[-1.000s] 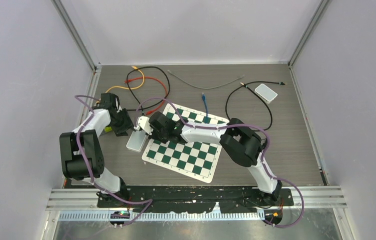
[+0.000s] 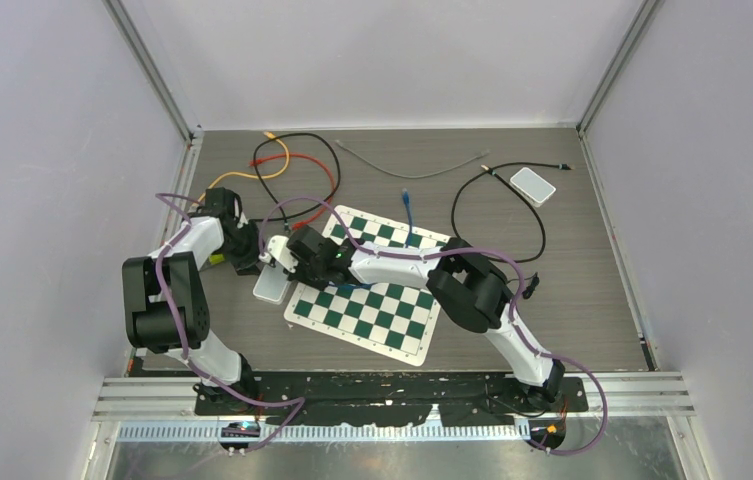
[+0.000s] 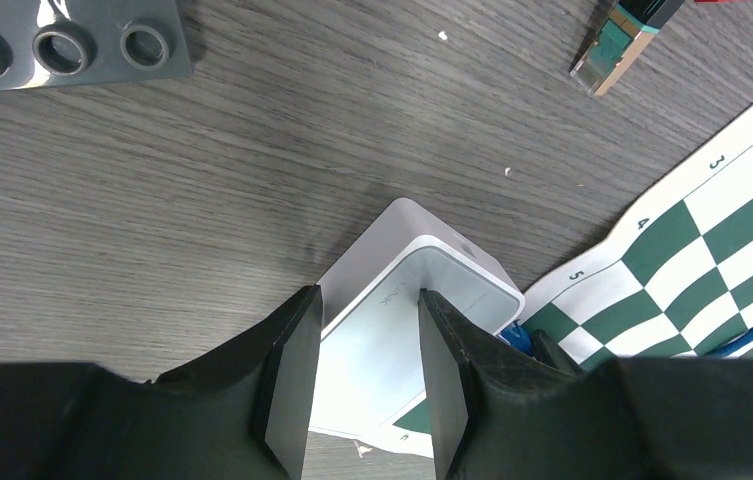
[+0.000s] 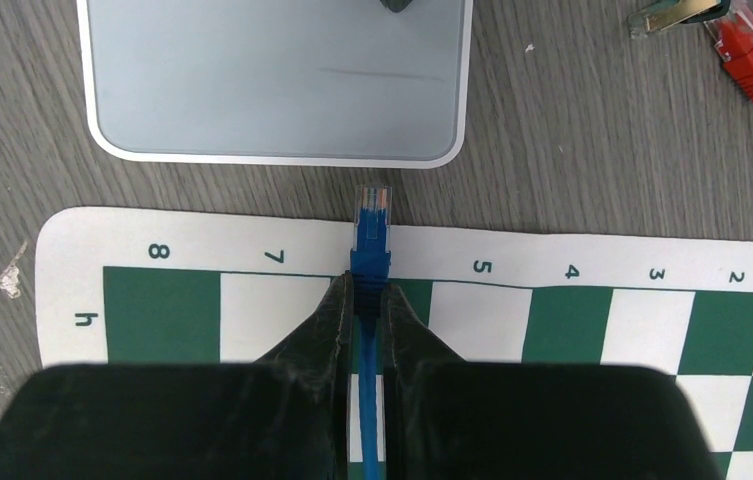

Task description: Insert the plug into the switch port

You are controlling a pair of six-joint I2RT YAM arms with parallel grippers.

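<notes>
The white switch box lies on the table by the chessboard's left edge. In the left wrist view my left gripper is open, its fingers apart at the box; one is by its left edge, the other overlaps its top. My right gripper is shut on the blue cable just behind its plug. The clear plug tip points at the box's near edge, with a small gap seen from above. From here I cannot see the port opening. A bit of the plug's blue shows beside the box.
A green-and-white chessboard lies under the right arm. Black, red and yellow cables lie behind. A loose plug rests near the box. Another white box is far right. Bare table lies left of the box.
The right arm has shifted slightly left, bringing its gripper nearer the box's far end. My left arm has edged a little to the right. The box looks unmoved.
</notes>
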